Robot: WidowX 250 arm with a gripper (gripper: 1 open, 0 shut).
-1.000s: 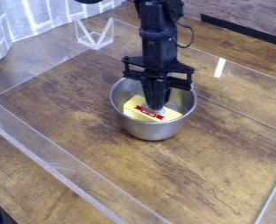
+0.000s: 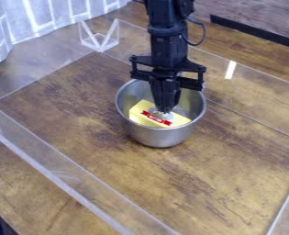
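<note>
A steel bowl (image 2: 165, 136) stands in the middle of the wooden table. Inside it lies a pale yellow item (image 2: 144, 111) with a red and white label (image 2: 157, 117). My black gripper (image 2: 162, 103) reaches down into the bowl from above, its tip just over that item. It looks shut, and I see nothing clearly held between its fingers; the fingertips are partly hard to make out against what lies in the bowl.
The bare table (image 2: 73, 165) is clear around the bowl. A clear plastic object (image 2: 97, 37) stands at the back left, near a pale translucent curtain (image 2: 18, 27). Transparent edges run along the left and right sides.
</note>
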